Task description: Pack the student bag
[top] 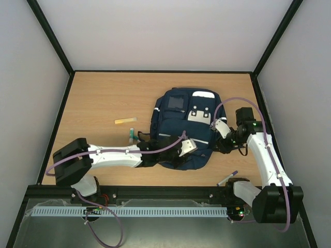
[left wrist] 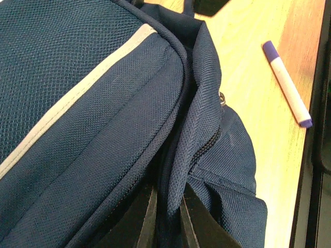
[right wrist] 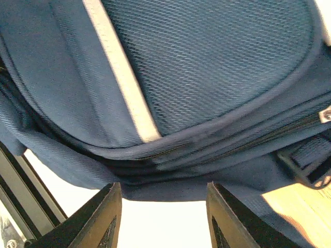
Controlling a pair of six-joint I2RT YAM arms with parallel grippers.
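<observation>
A dark navy backpack lies on the wooden table, its zipped opening toward the front. In the left wrist view my left gripper is shut on a fold of the bag's edge, beside the zipper. At the bag's right side is my right gripper; in the right wrist view its fingers stand apart with nothing between them, just below the navy fabric. A purple-and-white marker rests on the table near the front edge.
A yellow item and a teal-capped tube lie left of the bag, with free table around them. The table's dark front rail runs near the marker.
</observation>
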